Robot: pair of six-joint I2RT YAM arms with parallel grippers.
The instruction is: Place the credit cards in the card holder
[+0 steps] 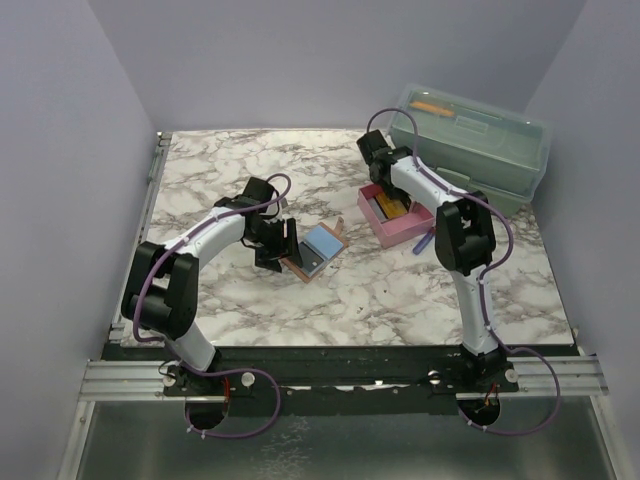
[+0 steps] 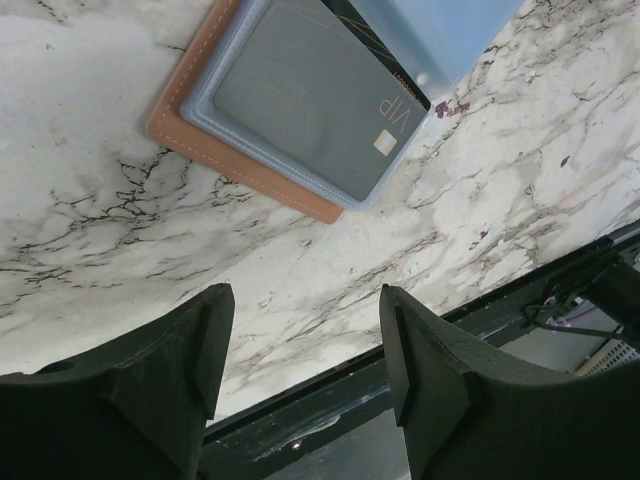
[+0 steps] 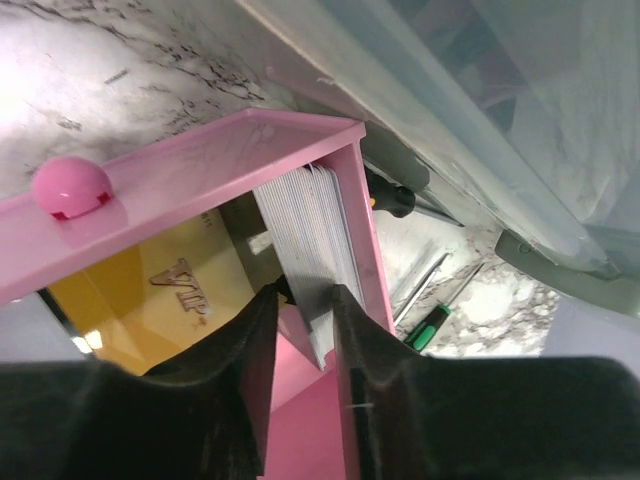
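The card holder lies spread on the table, brown-edged with a blue-clear sleeve. In the left wrist view a grey VIP card shows in the holder's sleeve. My left gripper is open, its fingers well apart over bare marble beside the holder, nothing between them. At the pink box, my right gripper reaches down with its fingers part open. Its fingertips are either side of the near part of a stack of white-edged cards standing against the box's end wall. Whether they touch the cards cannot be told.
A yellow card leans inside the same box. A large clear lidded bin stands close behind it. Screwdrivers, one with a green handle, lie beside the box. The table's left part is clear.
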